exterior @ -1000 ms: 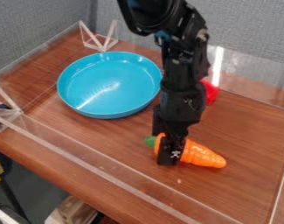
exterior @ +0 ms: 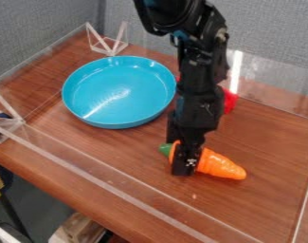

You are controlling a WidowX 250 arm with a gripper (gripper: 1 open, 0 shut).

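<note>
An orange toy carrot (exterior: 220, 165) with a green top lies on the wooden table, right of and in front of a blue plate (exterior: 118, 90). My black gripper (exterior: 182, 163) points straight down at the carrot's leafy end, its tips low over the table around that end. Whether the fingers are closed on the carrot is hard to tell from this view.
A red object (exterior: 228, 101) sits behind the arm at the right, partly hidden. Clear plastic walls border the table, with white brackets (exterior: 108, 43) at the back left. The table's front right is mostly bare.
The arm has shifted very slightly at its upper part; the gripper stays at the carrot's leafy end, and the carrot and plate have not visibly moved.
</note>
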